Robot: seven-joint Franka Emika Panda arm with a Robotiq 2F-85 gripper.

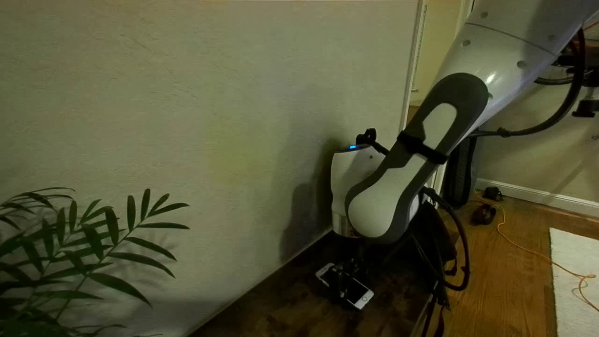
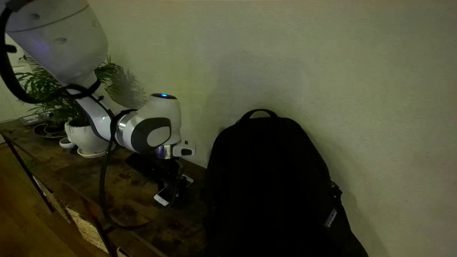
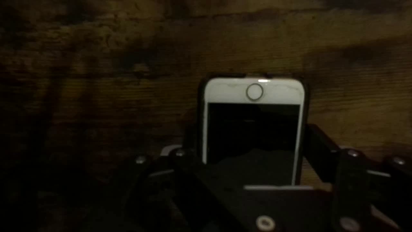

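Observation:
A white-fronted smartphone [image 3: 255,127] in a dark case is between the black fingers of my gripper, which appears shut on its long sides. Its round home button points away from the gripper in the wrist view. From exterior view 1, the phone [image 1: 359,295] shows low over the dark wooden table, crossed by the dark gripper [image 1: 343,275]. One white end of the phone [image 2: 161,199] also shows in exterior view 2, below the gripper [image 2: 170,183]. Whether the phone touches the tabletop is hard to tell.
A large black backpack [image 2: 274,180] stands beside the gripper, against the wall. Potted plants, one in a white pot [image 2: 88,137], occupy the table's other end. The wall [image 1: 224,140] runs close behind the arm. Bare tabletop [image 1: 281,309] lies between plant and gripper.

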